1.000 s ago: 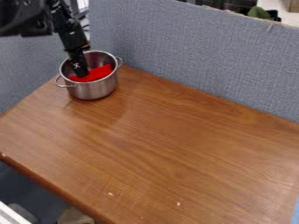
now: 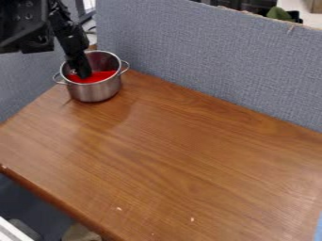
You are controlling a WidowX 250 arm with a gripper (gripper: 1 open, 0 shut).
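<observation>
A steel pot [image 2: 93, 90] with two side handles sits at the back left corner of the wooden table. Something flat and red [image 2: 98, 77] lies inside it. My black gripper [image 2: 81, 72] reaches down from the upper left into the pot. Its fingertips are at the red inside, too dark and small to show how they stand or whether anything is between them.
Grey padded walls [image 2: 208, 58] run along the back and left of the table [image 2: 176, 169]. The middle and right of the tabletop are clear.
The pot sits slightly further left and its handles stand more level than a second ago. My gripper has shifted slightly left with it, still inside the pot.
</observation>
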